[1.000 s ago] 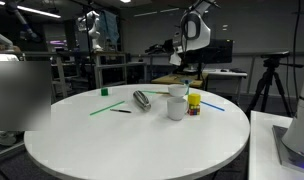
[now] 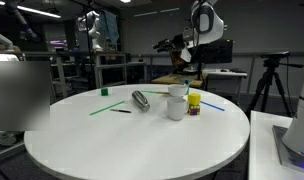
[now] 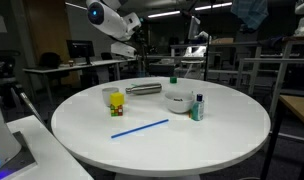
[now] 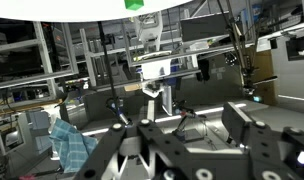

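Observation:
My gripper shows at the bottom of the wrist view, its dark fingers spread apart and nothing visible between them. In exterior view 1 the white arm (image 2: 205,22) reaches in above the far side of the table, the gripper held level, well clear of everything below. On the round white table (image 2: 112,140) stand a white mug (image 2: 177,108), a yellow item (image 2: 194,101), a white bowl (image 3: 179,104) and a small bottle (image 3: 198,108). A silver object (image 2: 141,100) lies on its side.
A green block (image 2: 104,92) sits near the far edge. Thin green (image 2: 107,107), black (image 2: 121,111) and blue (image 3: 140,129) sticks lie flat on the table. The front of the tabletop is clear. A tripod (image 2: 271,80) stands off to the right.
My arm has shifted and turned, its white body now slightly further right and its gripper raised from a more downward pose to nearly level. The tabletop objects have stayed put.

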